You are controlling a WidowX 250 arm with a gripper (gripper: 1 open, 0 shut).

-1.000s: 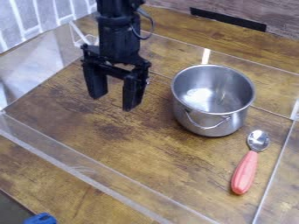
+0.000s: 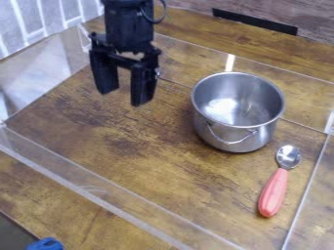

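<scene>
My black gripper (image 2: 125, 78) hangs over the wooden table at upper left, its two fingers spread apart with nothing visible between them. To its right stands a steel pot (image 2: 237, 112) with a wire handle. A spoon with a pinkish-red handle (image 2: 274, 190) lies at the right, below the pot, bowl end toward the back.
The wooden table (image 2: 144, 176) is clear in the middle and front. Clear plastic edging runs along its left and right sides. A blue object (image 2: 45, 243) shows at the bottom-left corner.
My gripper has moved up and slightly left, away from the pot. The pot and spoon are unchanged.
</scene>
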